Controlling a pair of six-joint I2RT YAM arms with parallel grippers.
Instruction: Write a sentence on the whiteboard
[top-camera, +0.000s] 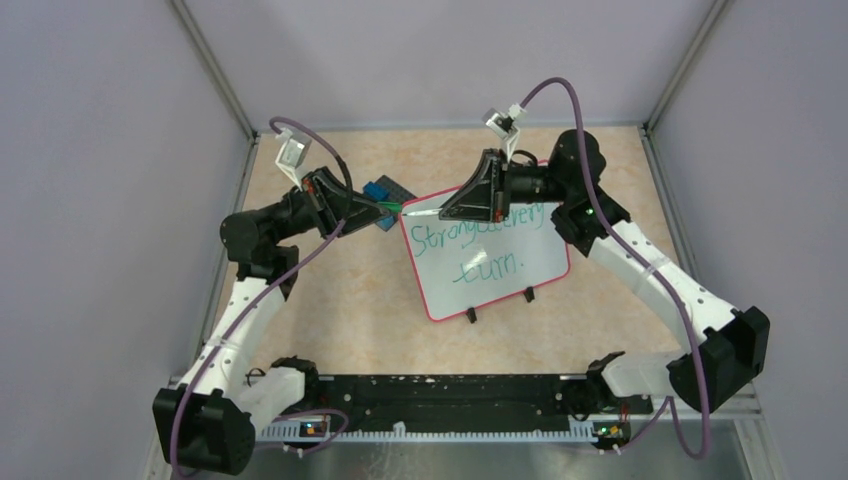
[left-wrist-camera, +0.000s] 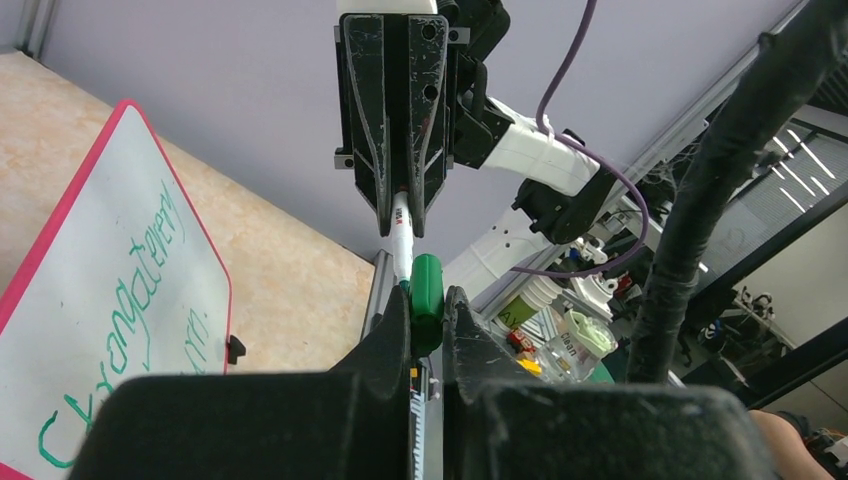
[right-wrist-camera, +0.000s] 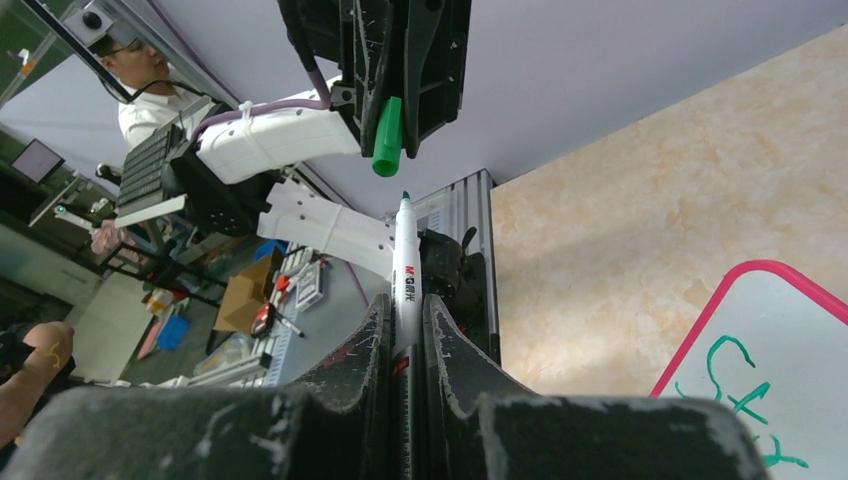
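Observation:
The whiteboard (top-camera: 450, 290), red-edged, bears green handwriting in two lines, the lower reading "turn."; the right arm partly covers the upper line. My right gripper is shut on a white marker (right-wrist-camera: 407, 270) whose bare green tip points at the other hand. A green cap (left-wrist-camera: 427, 300) is held by my left gripper, shut on it, its open end facing the marker. In the right wrist view a small gap shows between tip and cap. From the top view they lie in line above the board's upper left corner, tip close to cap.
A dark grey tray with blue blocks (top-camera: 375, 190) lies on the table behind the left gripper. Black feet (top-camera: 471, 315) hold the board's lower edge. The table (top-camera: 335, 310) is bare in front of the board.

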